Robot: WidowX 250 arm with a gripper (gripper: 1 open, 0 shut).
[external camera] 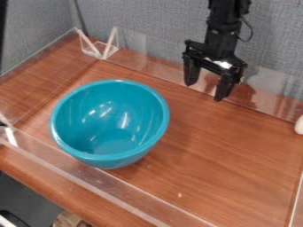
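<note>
A large teal bowl (109,122) stands empty on the left of the wooden table. My black gripper (207,80) hangs at the back of the table, against the grey wall, behind and to the right of the bowl and apart from it. Its fingers stand open, with nothing visible between them.
A clear plastic bracket (97,46) is at the back left corner. A small white object (299,124) sits at the right edge, partly out of view. The middle and right of the table (219,164) are otherwise clear. Clear strips run along the table's edges.
</note>
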